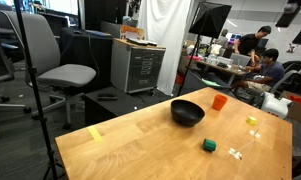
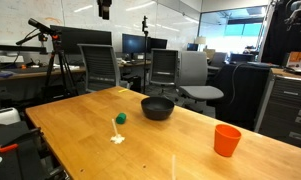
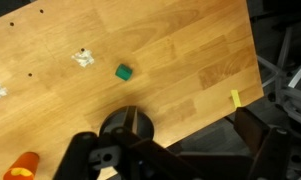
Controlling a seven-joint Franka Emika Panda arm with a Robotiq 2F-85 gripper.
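Note:
High above the table is my gripper, its two dark fingers standing wide apart at the bottom of the wrist view with nothing seen between them. Only dark bits of it show at the top edge of both exterior views. A black bowl [image 1: 187, 113] rests on the wooden table; one finger partly covers the bowl [image 3: 127, 117] in the wrist view. The small green block [image 3: 123, 72] lies on bare wood beside the bowl. An orange cup [image 2: 227, 140] stands upright, apart from both.
A strip of yellow tape [image 1: 94, 133] marks the table near one edge. Small white pieces [image 3: 84, 57] lie past the green block. A yellow item [image 1: 252, 121] sits near the cup. Much of the wooden top [image 1: 135, 150] is clear. An office chair [image 1: 65, 60] stands beyond the table.

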